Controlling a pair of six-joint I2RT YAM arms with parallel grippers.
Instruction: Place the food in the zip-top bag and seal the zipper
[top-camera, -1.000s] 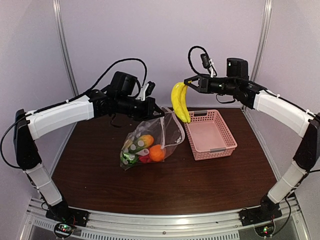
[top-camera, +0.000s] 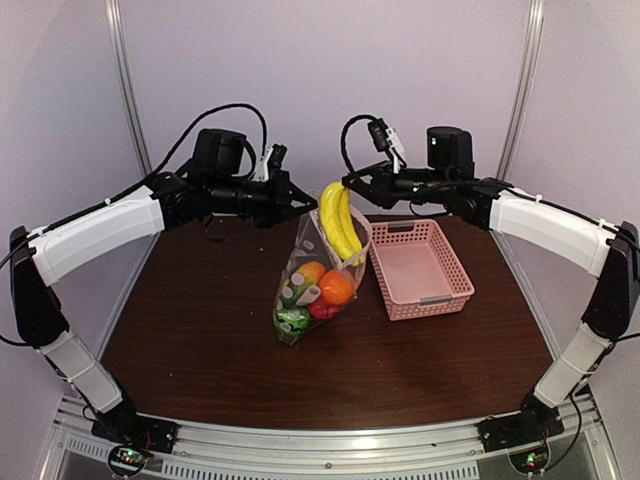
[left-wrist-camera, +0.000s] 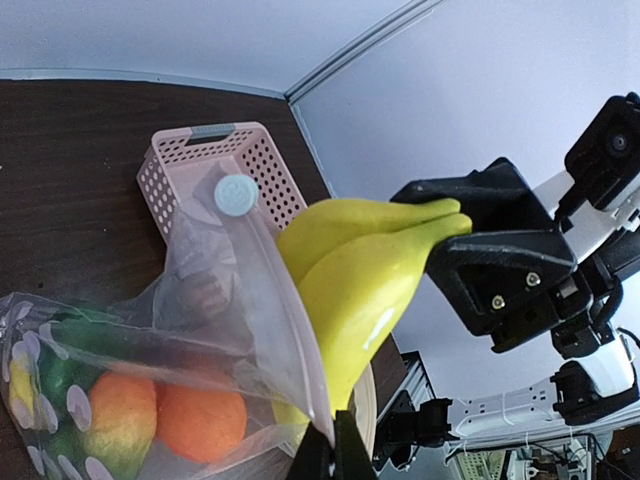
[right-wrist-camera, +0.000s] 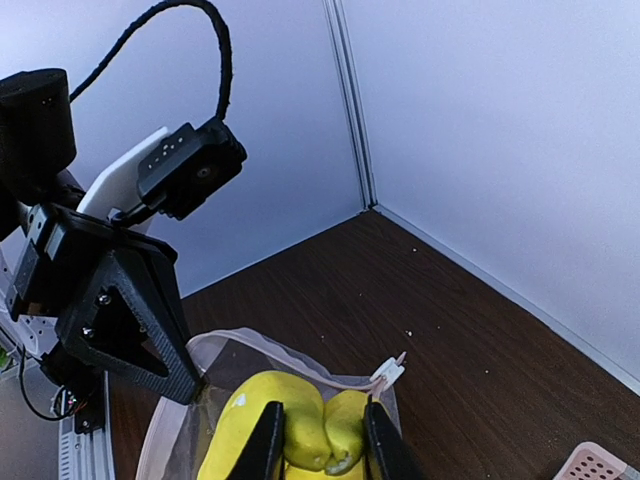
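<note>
The clear zip top bag (top-camera: 305, 243) hangs tilted, with its rim pinched in my left gripper (top-camera: 315, 205), which is shut on it. Inside the bag's lower part lie an orange (top-camera: 337, 287), a mango-like fruit (left-wrist-camera: 122, 412), a red item (top-camera: 322, 309) and green food (top-camera: 292, 319). My right gripper is shut on the stem end of the yellow bananas (top-camera: 340, 222). Their lower part reaches down through the bag's mouth, while the upper part stands above the rim. A white zipper slider (right-wrist-camera: 388, 372) sits on the rim beside the bananas.
The pink basket (top-camera: 436, 258) stands empty on the table, just right of the bag. Bare dark table (top-camera: 200, 330) stretches to the left and in front. Both grippers are close together above the bag's mouth.
The bananas have come left and down, from above the basket into the bag's mouth. The left gripper has raised the bag and swung it right.
</note>
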